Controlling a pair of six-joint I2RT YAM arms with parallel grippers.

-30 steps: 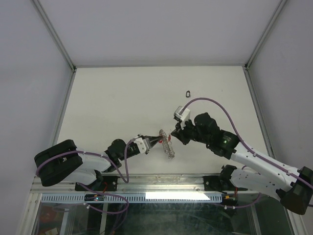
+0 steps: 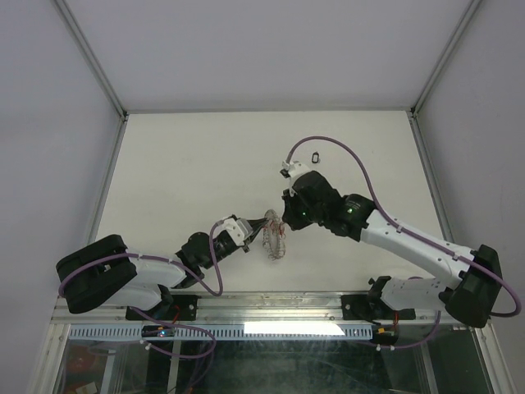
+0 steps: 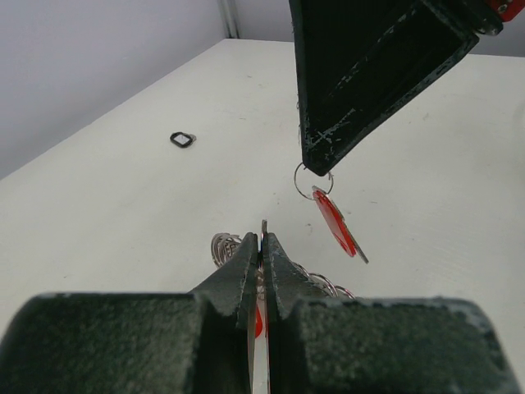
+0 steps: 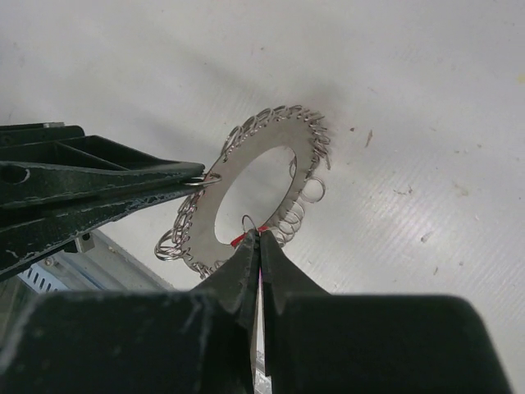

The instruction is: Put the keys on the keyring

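Note:
My left gripper [image 2: 262,222] is shut on the keyring [image 2: 274,240], a flat metal oval with many small wire loops round its edge. In the right wrist view its fingertips [image 4: 195,174] meet the left part of the oval's rim [image 4: 308,146]. My right gripper is shut on the thin wire ring [image 3: 296,182] of a red key [image 3: 336,223], which dangles below the fingertips. From the right wrist, that key [image 4: 238,240] overlaps the oval's lower opening; whether they touch I cannot tell. More red [image 3: 258,322] shows behind the left fingers in the left wrist view.
A small black buckle-like piece [image 2: 316,158] lies far back on the white table [image 2: 205,156]. Around it the surface is clear. A metal rail [image 2: 271,304] runs along the front edge, and both arms' cables arch above the grippers.
My right gripper has shifted left and slightly up in the top view, its arm swinging round. The left gripper has drawn slightly left and upward, and the keyring hangs more upright.

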